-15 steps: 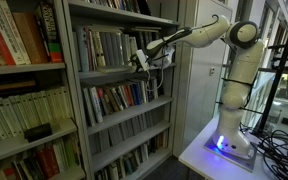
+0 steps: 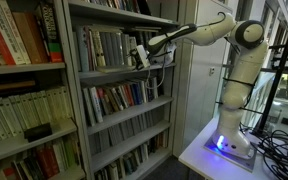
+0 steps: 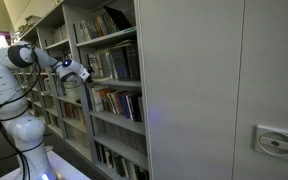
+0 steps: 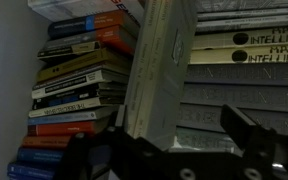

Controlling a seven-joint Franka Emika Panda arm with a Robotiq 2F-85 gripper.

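My gripper (image 2: 141, 60) is at an upper shelf of the tall bookcase, close to the row of books; exterior view 2 shows the gripper (image 3: 85, 73) small, at the shelf front. In the wrist view, the gripper stands open, its dark fingers (image 4: 246, 133) spread wide. A pale, thick book (image 4: 164, 75) runs slantwise up the middle of that view, its lower end reaching into the gap between the fingers. Whether either finger touches it, I cannot tell.
Several books (image 4: 79, 88) with coloured spines lie left of the pale book in the wrist view; grey volumes (image 4: 246, 75) and yellowish ones fill the right. Shelf boards (image 2: 109, 72) lie close around the gripper. A white table (image 2: 209, 160) stands at the arm's base.
The upper arm and wrist have shifted slightly, with the gripper remaining at the same shelf. The books in exterior view 1 look unmoved.
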